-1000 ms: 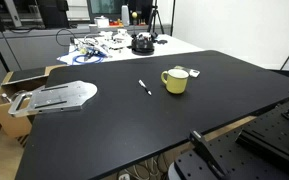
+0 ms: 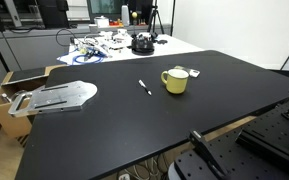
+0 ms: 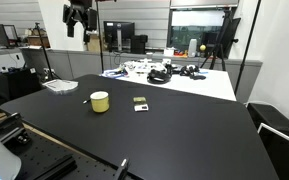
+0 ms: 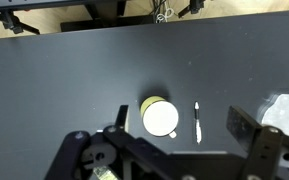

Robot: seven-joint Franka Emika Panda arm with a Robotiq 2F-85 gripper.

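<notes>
A yellow mug with a white inside stands upright on the dark table, seen as mug (image 2: 175, 81) right of centre in exterior view 1 and as mug (image 3: 100, 103) in exterior view 2. From above, the wrist view shows the mug (image 4: 160, 118) near its centre, with a slim pen (image 4: 197, 122) lying beside it. My gripper is open, its fingers wide apart at the lower edge of that view. It hangs high over the table in exterior view 2, touching nothing.
A flat silver metal plate with a handle (image 2: 54, 97) lies at the table's left in exterior view 1. Two small items, a green one (image 3: 139, 100) and a white one (image 3: 141, 108), lie near the mug. Much of the tabletop (image 3: 199, 125) is bare. Cables and equipment fill a bench behind.
</notes>
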